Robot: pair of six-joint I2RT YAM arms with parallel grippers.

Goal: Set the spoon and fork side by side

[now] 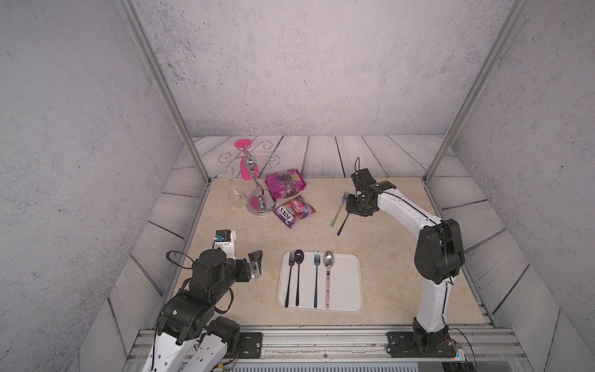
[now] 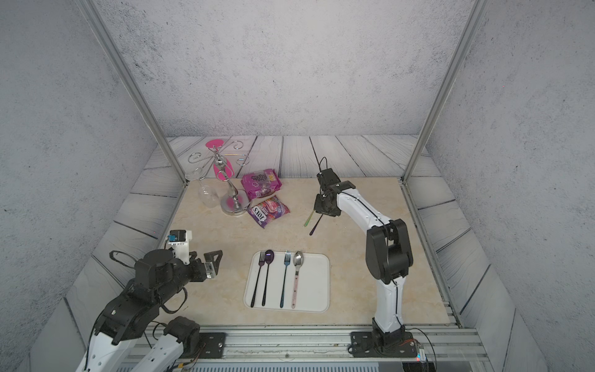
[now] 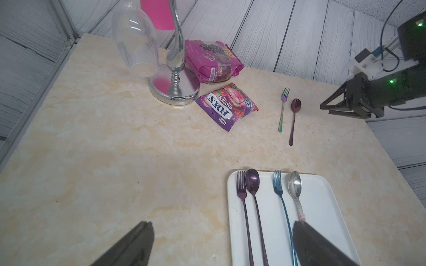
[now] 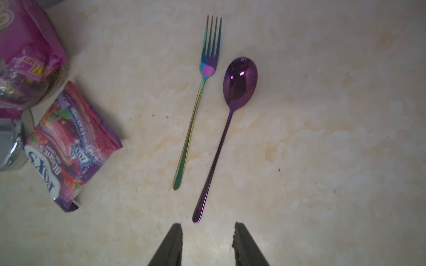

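Observation:
On the white tray point(image 1: 344, 291) lie a purple fork point(image 3: 245, 212), a purple spoon point(image 3: 256, 195), a blue fork point(image 3: 281, 199) and a silver spoon with a pink handle point(image 1: 328, 272), roughly parallel. Farther back on the table, a rainbow fork point(image 4: 193, 115) rests beside another purple spoon point(image 4: 221, 133), a narrow gap between them. Above the table near this pair hovers my right gripper, open and empty, the spoon's handle end just ahead of its fingers. My left gripper is open at the left of the tray, holding nothing.
A metal stand point(image 1: 257, 201) with a hanging glass point(image 3: 139, 42) occupies the back left. Beside it are a pink packet point(image 3: 210, 59) and a FOX'S bag point(image 3: 227, 105). Bare table lies right of the tray and in the left middle.

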